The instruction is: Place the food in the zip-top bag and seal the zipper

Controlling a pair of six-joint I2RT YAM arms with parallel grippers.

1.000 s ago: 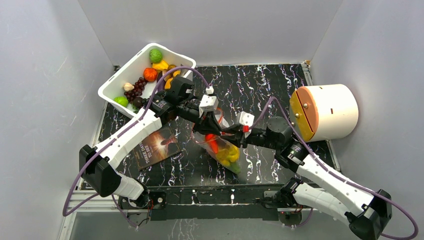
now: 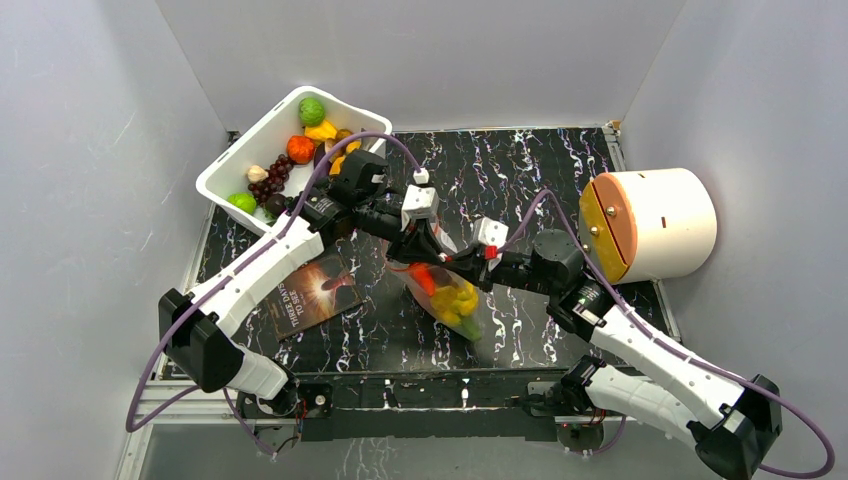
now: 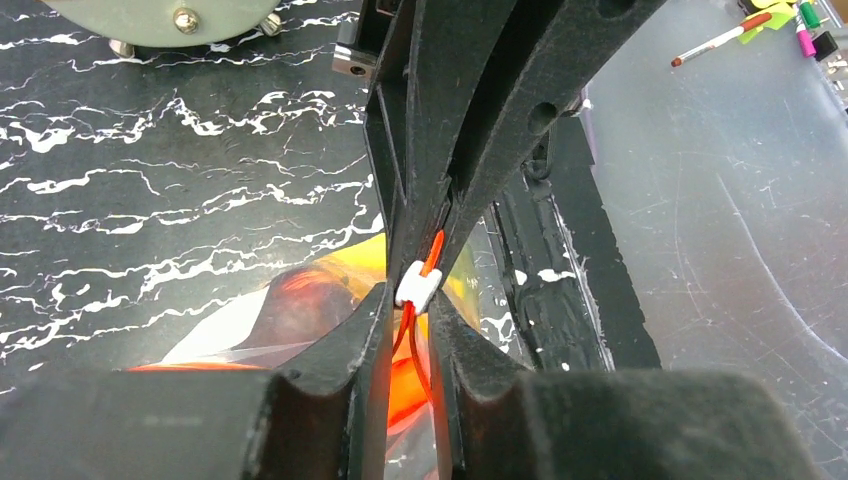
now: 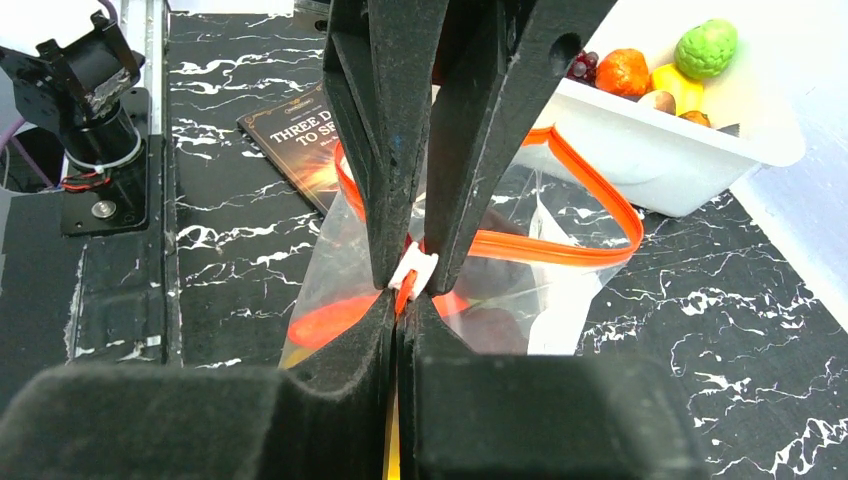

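The clear zip top bag [image 2: 455, 300] hangs below both grippers, with a red food piece [image 2: 424, 279] and yellow pieces [image 2: 452, 300] inside. Its orange zipper [image 4: 560, 250] gapes in a loop on the side toward the bin. My right gripper is shut on the thin end of the zipper strip. Just beside it, the white slider [image 4: 414, 268] sits between the fingertips of my left gripper. A gap shows between those part-open fingers, and orange strands run down between them. The two grippers meet nearly tip to tip.
A white bin [image 2: 228, 172] of play food stands at the back left. A dark book [image 2: 312, 295] lies left of the bag, and a cream cylinder with an orange front [image 2: 668, 222] stands at the right. Marble table [image 2: 510, 150] behind the grippers is clear.
My left gripper has shifted slightly to the right, toward the right gripper. The bag's mouth has moved a little with it. The right arm looks almost unchanged.
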